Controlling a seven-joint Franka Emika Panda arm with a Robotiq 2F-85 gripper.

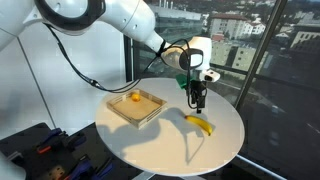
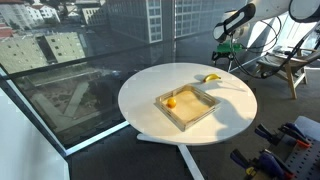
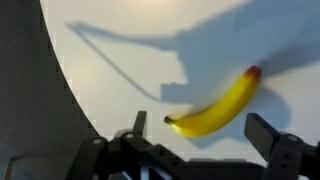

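A yellow banana (image 1: pixel 199 125) lies on the white round table. In the wrist view the banana (image 3: pixel 217 108) rests slantwise, its darker tip toward the upper right. My gripper is open, its two fingers wide apart at the lower edge of that view, with nothing held. From exterior view 1, the gripper (image 1: pixel 197 106) hangs above the table, close to the banana and clear of it. Exterior view 2 shows the banana (image 2: pixel 211 77) near the table's far side, below the arm.
A shallow tan tray (image 1: pixel 154 108) stands on the table, with a small orange item (image 1: pixel 136 97) in it. The white table (image 1: pixel 180 154) is bare around the banana and toward the front. A black cable loops from the arm above the tray.
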